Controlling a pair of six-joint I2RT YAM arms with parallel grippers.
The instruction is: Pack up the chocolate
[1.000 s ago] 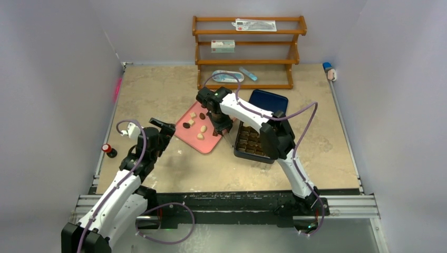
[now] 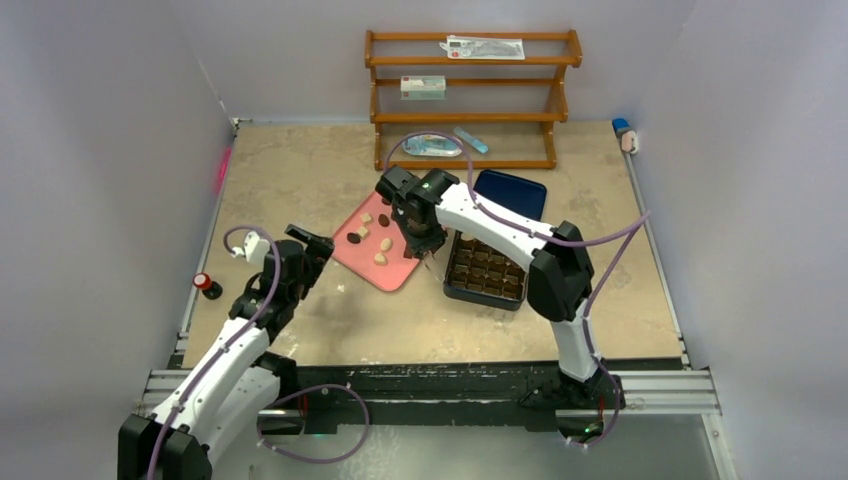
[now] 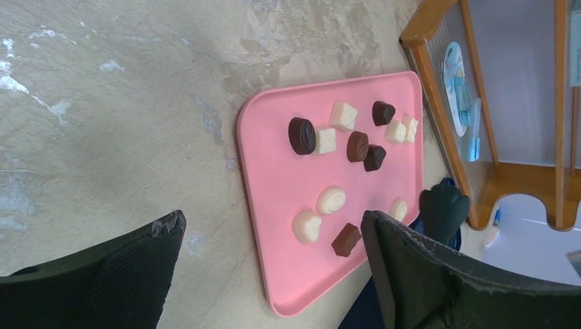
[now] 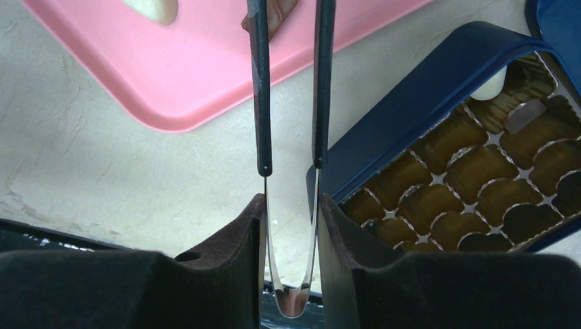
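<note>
A pink tray (image 2: 370,272) holds white, milk and dark chocolates, among them a dark piece (image 3: 301,136) and a round white one (image 3: 330,199). My left gripper stands open left of the tray, empty. In the right wrist view my right gripper has tongs between its fingers, their black tips (image 4: 261,123) apart over the tray edge, one overlapping a milk chocolate (image 4: 277,15); contact is unclear. The chocolate box (image 4: 466,185) has a divided brown insert, with a white piece (image 4: 489,85) near its far corner.
A wooden rack (image 2: 545,118) with packages stands along the back. A blue lid (image 2: 525,186) lies behind the box. A red-capped bottle (image 2: 205,285) is at the far left. Bare table lies in front of the tray.
The right arm has risen and shifted, its forearm now further right in the top view, its gripper still near the tray's right edge. The left arm is unchanged.
</note>
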